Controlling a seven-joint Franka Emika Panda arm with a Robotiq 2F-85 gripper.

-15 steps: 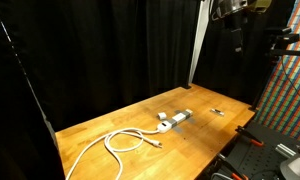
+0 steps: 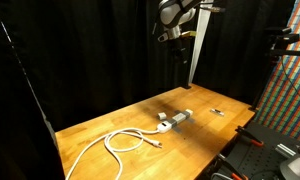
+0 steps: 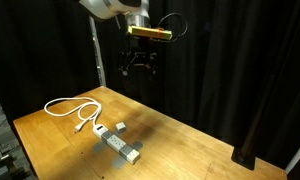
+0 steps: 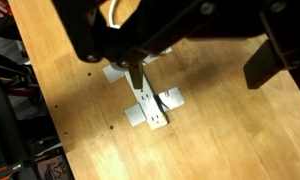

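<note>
A white power strip (image 2: 174,121) lies on the wooden table, its white cable (image 2: 114,148) looping off to the left. Beside the strip sits a small white block (image 3: 120,126). High above the table hangs my gripper (image 3: 138,70), well clear of everything. In the wrist view the gripper has its fingers spread wide, with nothing held; the strip (image 4: 145,98) shows below, partly covered by the left finger. Grey patches (image 4: 135,114) lie along the strip's sides.
A small flat item (image 2: 216,112) lies near the table's right side in the first exterior view. Black curtains (image 2: 90,50) hang behind the table. Much of the wooden surface (image 3: 190,155) is bare.
In the first exterior view my arm and gripper have moved left from the upper right, coming closer to above the strip. The strip, cable and block have stayed put.
</note>
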